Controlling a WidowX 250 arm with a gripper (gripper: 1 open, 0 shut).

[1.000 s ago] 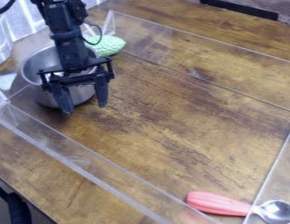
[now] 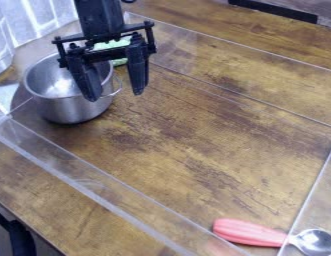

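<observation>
My black gripper (image 2: 114,84) hangs open above the right part of a steel pot (image 2: 61,100), its two fingers spread apart with nothing visible between them. The pot stands upright at the left of the wooden table, partly hidden behind the gripper. A light green textured object (image 2: 117,50) lies behind the gripper at the back left, mostly covered by it. In the front right corner lies a spoon with a pink handle (image 2: 248,233) and a metal head (image 2: 315,241).
Clear plastic barriers (image 2: 101,190) border the work area. The middle of the wooden table (image 2: 221,130) is bare. A white curtain (image 2: 14,25) is at the back left.
My gripper has risen and moved a little to the right from low over the pot, showing more of it. The spoon has not moved.
</observation>
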